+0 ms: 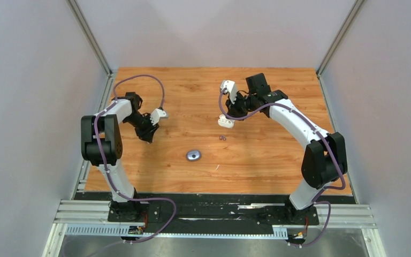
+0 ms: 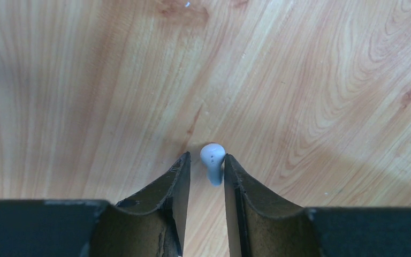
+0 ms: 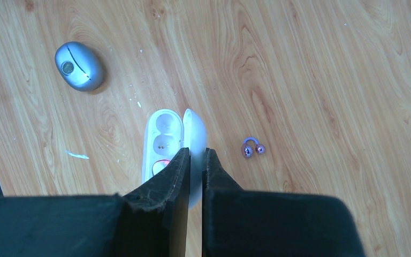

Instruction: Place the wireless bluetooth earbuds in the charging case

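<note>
A white earbud [image 2: 212,158] lies on the wood, between and just beyond the fingertips of my left gripper, which stands part open around it; in the top view that gripper [image 1: 149,138] is low at the left of the board. My right gripper is shut on the white charging case [image 3: 161,134], whose lid [image 3: 195,128] is raised. The case shows two empty round wells and a reddish spot partly hidden by the finger. In the top view the case [image 1: 225,122] is right of centre.
A silver-blue oval object [image 3: 79,66] lies on the board [image 1: 262,166] near the front middle. A small purple item [image 3: 254,147] with two round ends lies in front of the case. A thin white strip [image 3: 77,155] lies nearby. Much of the board is clear.
</note>
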